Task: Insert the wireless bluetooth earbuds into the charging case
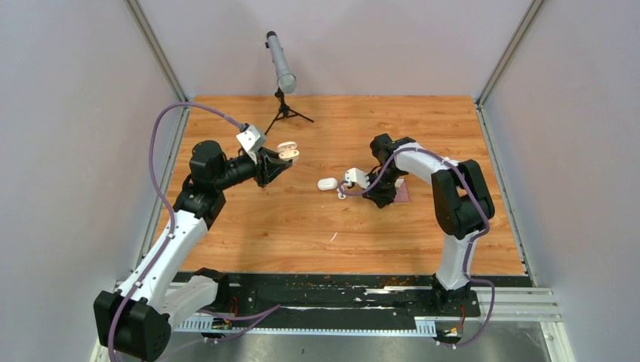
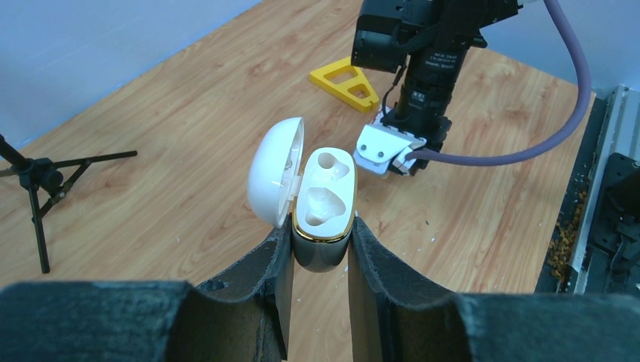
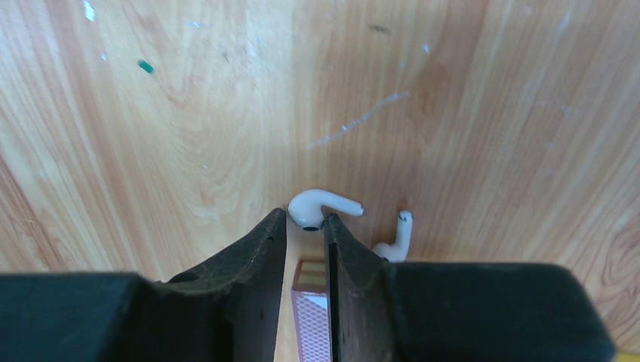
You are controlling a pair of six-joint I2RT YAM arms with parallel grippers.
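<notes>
An open charging case (image 2: 324, 196) with two empty earbud slots and its lid up is held upright by my left gripper, shut on it over the left of the table. My right gripper is down at the tabletop, its fingertips at a white earbud (image 3: 324, 204); whether they have closed on it is unclear. A second earbud (image 3: 396, 241) lies just beside it.
A white closed case (image 1: 327, 184) lies mid-table. A yellow triangular piece (image 2: 332, 79) and a pink card (image 1: 401, 194) are near the right arm. A tripod device (image 1: 283, 75) stands at the back left.
</notes>
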